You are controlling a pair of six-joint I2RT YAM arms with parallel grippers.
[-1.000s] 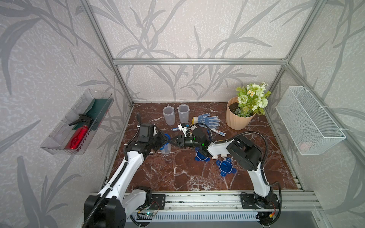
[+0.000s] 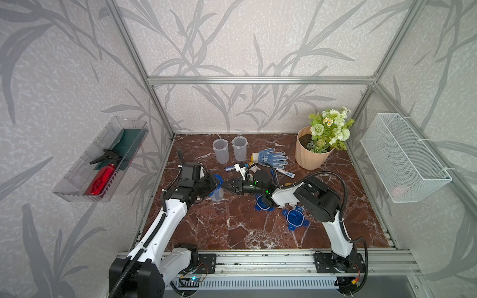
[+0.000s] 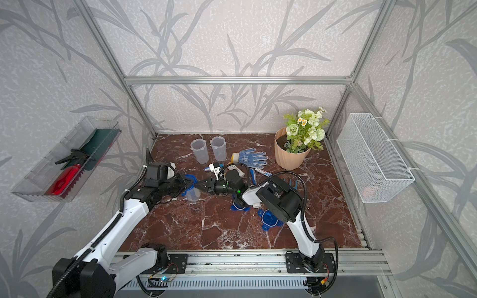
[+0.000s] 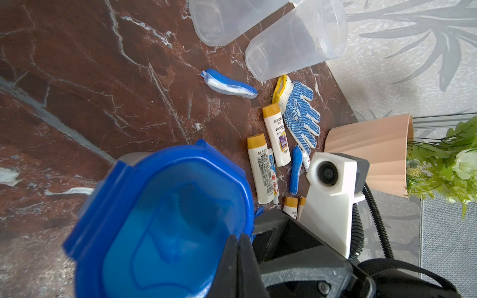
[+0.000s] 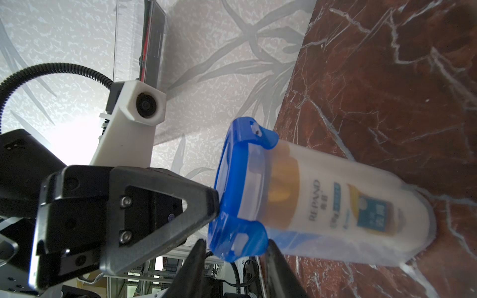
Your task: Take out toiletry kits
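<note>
A clear cup with a blue lid stands between my grippers; in the right wrist view the lid sits on the cup, with a white, orange-capped bottle visible inside. My left gripper is shut, nothing showing between its fingers, at the lid's edge. My right gripper is part open, its blurred fingers close to a lid latch. Whether either touches the lid is hard to tell. Two lidless clear cups, a left one and a right one, stand at the back, looking empty.
A blue-and-white glove and several toiletries, including a bottle and a blue folded item, lie behind. Two blue lids lie under and near the right arm. A flowerpot stands back right. The front table is clear.
Over the last second the right gripper has shifted very slightly right and toward the front. The left arm is nearly still, and the lidded cup stays in place.
</note>
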